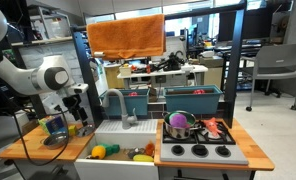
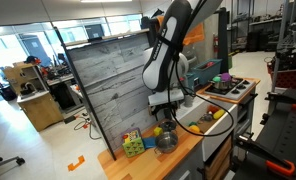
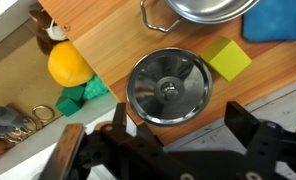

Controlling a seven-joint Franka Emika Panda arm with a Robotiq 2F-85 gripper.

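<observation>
A round shiny metal lid with a silver rim and a centre knob (image 3: 169,88) lies on the wooden counter in the wrist view. My gripper is open above it, its two dark fingers apart at the lower edge with nothing held. Beside the lid are a yellow block (image 3: 226,58) and a metal pot (image 3: 203,12), cut off by the upper edge. In exterior view 1 the gripper (image 1: 80,97) hangs over the left counter, to the right of the pot. Exterior view 2 shows the pot (image 2: 166,143) near the counter's front.
The sink (image 1: 126,136) beside this counter holds toys, among them an orange and yellow one (image 3: 70,67) and a green block (image 3: 70,105). A faucet (image 1: 123,105) stands behind it. On the stove (image 1: 200,148) to the right sits another pot (image 1: 179,126).
</observation>
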